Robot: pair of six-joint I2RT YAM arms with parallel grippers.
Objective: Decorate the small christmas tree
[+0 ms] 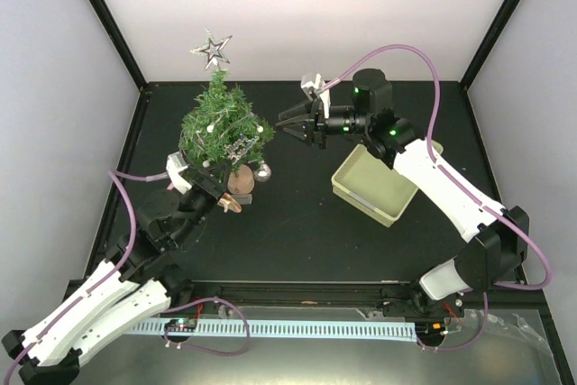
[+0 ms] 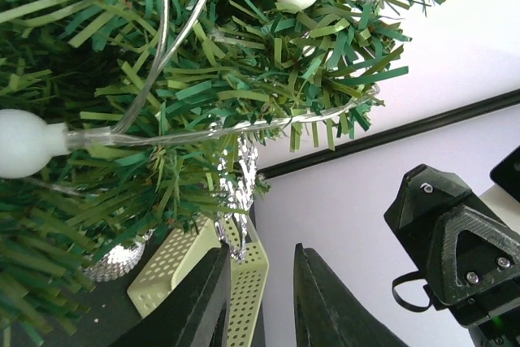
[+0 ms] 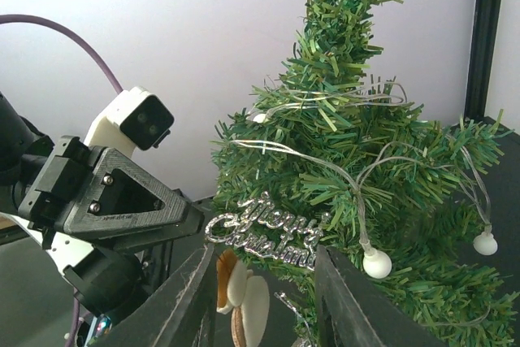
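The small green tree stands at the left of the black table, a silver star on its top and a string of white bulbs wound around it. On its front hangs a silver lettering ornament, seen edge-on as a glittery strip in the left wrist view. A silver ball hangs low on the right side. My left gripper is open close to the tree's lower front, near the lettering and apart from it. My right gripper stands open to the right of the tree, holding nothing.
A pale yellow basket sits to the right, partly under my right arm; its visible inside looks empty. Wooden pieces show around the tree's foot. The middle front of the table is bare.
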